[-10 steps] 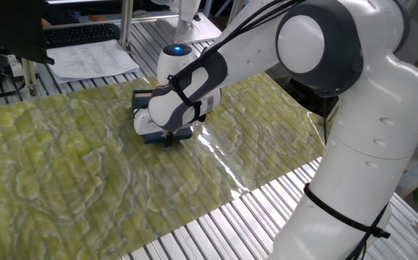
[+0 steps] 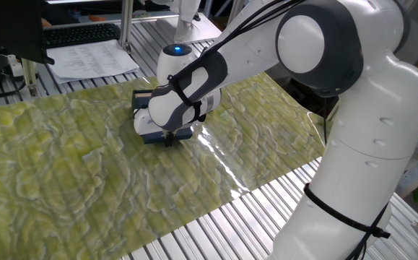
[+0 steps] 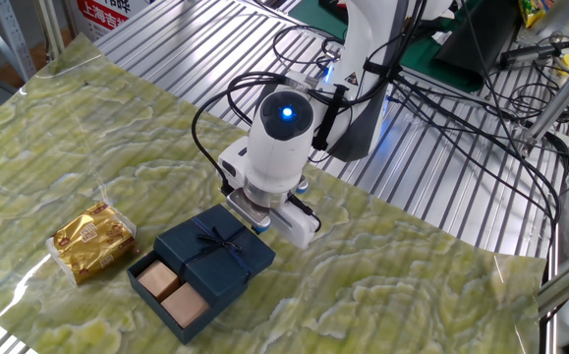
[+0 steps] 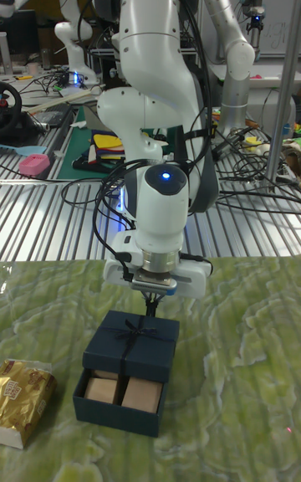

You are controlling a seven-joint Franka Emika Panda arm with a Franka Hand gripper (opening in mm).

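Note:
A dark blue gift box [image 3: 186, 317] rests on the green marbled sheet, with light brown blocks [image 4: 140, 394] in its uncovered front part. Its blue lid [image 4: 107, 339], tied with a dark ribbon bow [image 3: 221, 241], covers the back part and sits shifted toward the robot. My gripper [image 4: 151, 307] points down at the lid's rear edge, its dark fingers close together. Whether they pinch the lid's edge or only stand against it cannot be made out. From exterior view 1, the arm hides much of the box [image 2: 144, 93].
A gold packet [image 3: 92, 241] lies beside the box, at left in exterior view 3. Free room on the green sheet [image 3: 402, 295] extends to the other side. A keyboard [image 2: 82, 35] and papers [image 2: 93, 60] lie beyond the sheet. Cables [image 3: 490, 138] run behind the arm.

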